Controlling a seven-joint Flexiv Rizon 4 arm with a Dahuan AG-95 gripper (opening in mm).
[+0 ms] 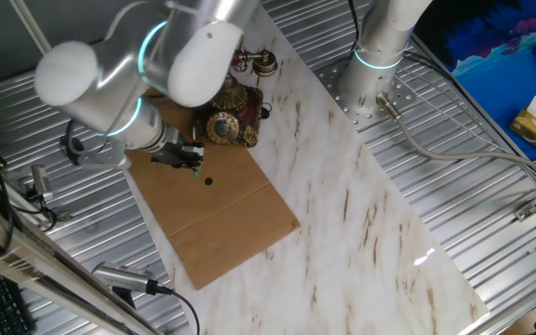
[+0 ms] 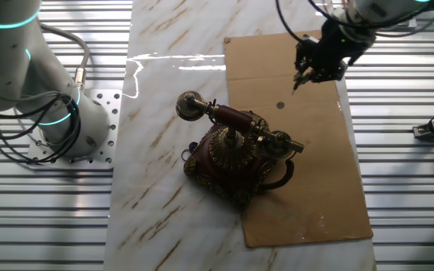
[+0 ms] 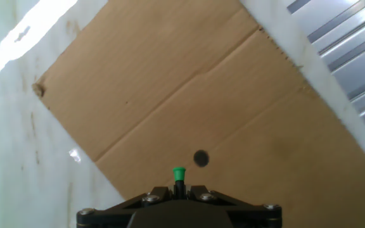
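A small dark round spot [image 1: 208, 181] lies on the brown cardboard sheet [image 1: 231, 219]; whether it is a disc or a hole I cannot tell. My gripper is shut on a slim black piece with a green tip [image 3: 179, 173]. In the wrist view, that tip shows just left of and below the dark spot [image 3: 201, 158]. From the second exterior view, the gripper [image 2: 304, 74] hangs over the cardboard [image 2: 315, 165], to the right of the spot [image 2: 280, 105] and apart from it.
An ornate dark red and brass telephone [image 2: 232, 154] stands partly on the cardboard, close to the arm. Bare marble-patterned tabletop [image 1: 342, 233] stretches beyond the sheet. A silver cylindrical device [image 1: 124, 277] with a cable sits by the table's left edge.
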